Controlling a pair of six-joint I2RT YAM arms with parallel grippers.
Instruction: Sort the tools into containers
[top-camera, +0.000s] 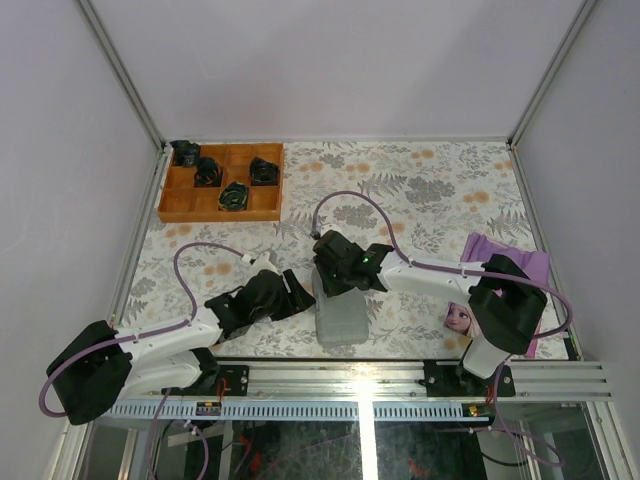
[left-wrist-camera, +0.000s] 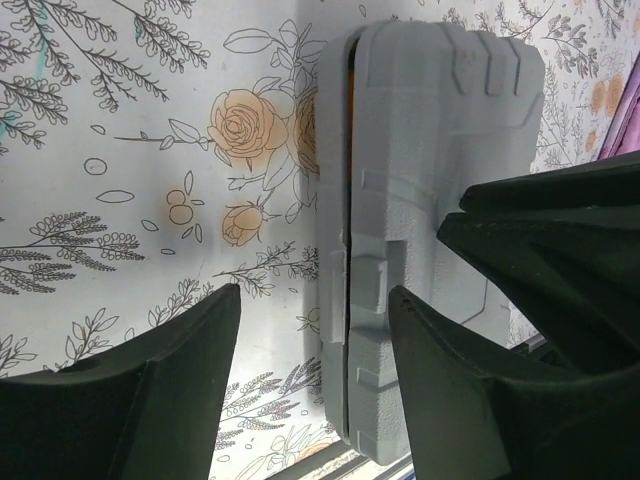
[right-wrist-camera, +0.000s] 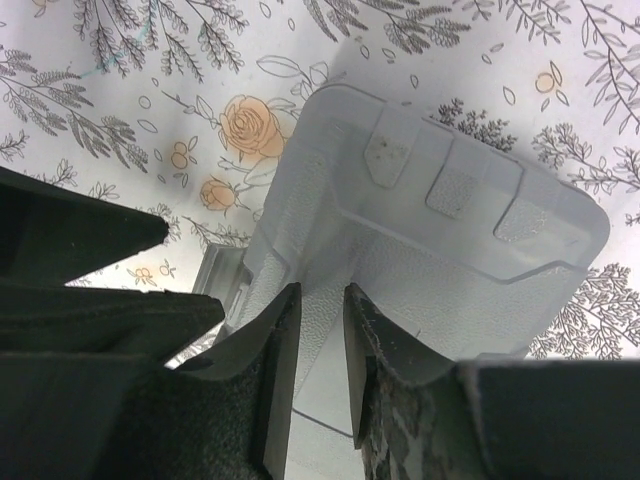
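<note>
A grey plastic case (top-camera: 341, 320) with its lid slightly ajar lies at the table's front middle, a dark seam along its left side in the left wrist view (left-wrist-camera: 430, 120). My left gripper (top-camera: 300, 296) stands open beside the case's left edge, one finger near that side. My right gripper (top-camera: 328, 276) is over the upper part of the case, its fingertips narrowly apart on or just above the lid (right-wrist-camera: 450, 280); I cannot tell if they touch it.
An orange compartment tray (top-camera: 222, 212) with dark bundles stands at the back left. A purple and pink bag (top-camera: 510, 260) lies at the right. The back middle of the table is clear.
</note>
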